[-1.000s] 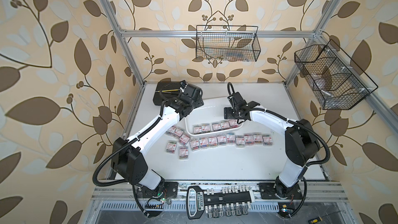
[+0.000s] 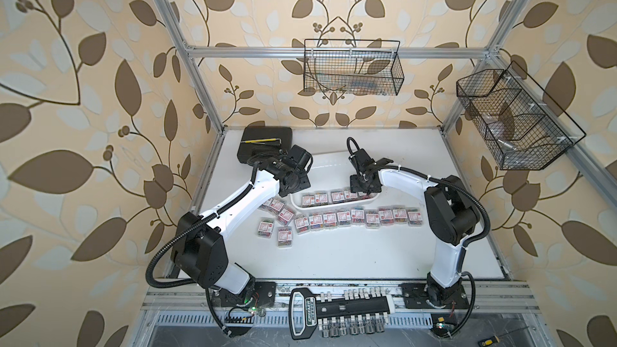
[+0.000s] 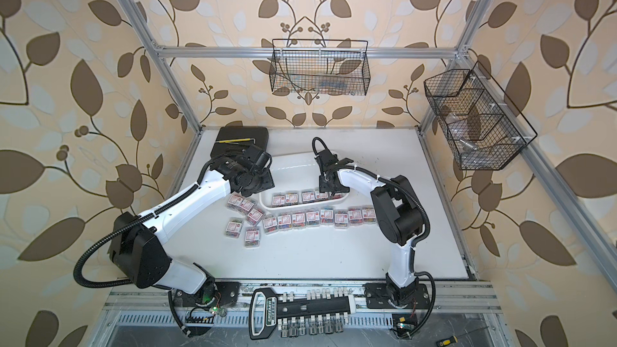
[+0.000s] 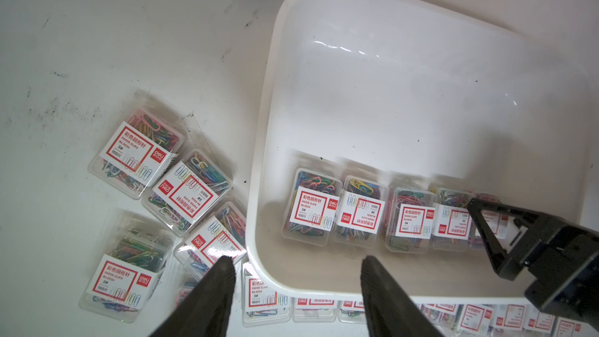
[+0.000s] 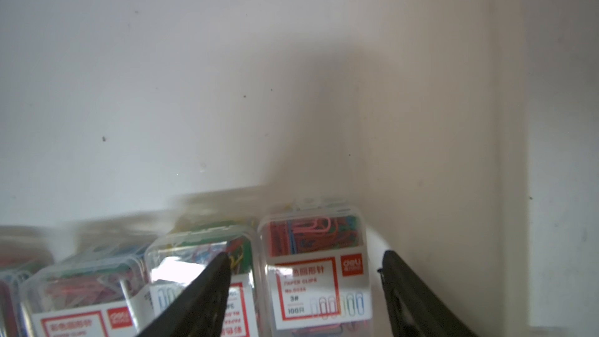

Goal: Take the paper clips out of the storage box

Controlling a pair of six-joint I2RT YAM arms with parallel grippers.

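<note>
The white storage box [image 4: 430, 93] stands on the table, with several clear paper-clip boxes [image 4: 314, 207] in a row along its front wall. Inside its right end, my right gripper is partly open, one finger on each side of the rightmost paper-clip box [image 5: 318, 287]; contact cannot be told. In the top left view, my left gripper [image 2: 299, 187] hovers at the storage box's left end. Its fingers [image 4: 209, 302] look apart in the left wrist view, the storage box's front-left corner showing between them. Whether they grip anything is unclear.
Several more paper-clip boxes [image 2: 329, 219] lie in a row in front of the storage box, and others [image 2: 265, 228] lie loose to its left. A black case [image 2: 254, 135] stands at the back left. The front strip of table is clear.
My right gripper has come down and leftward onto the right end of the row. My left gripper has lowered slightly. The storage box has slid a little to the right.
</note>
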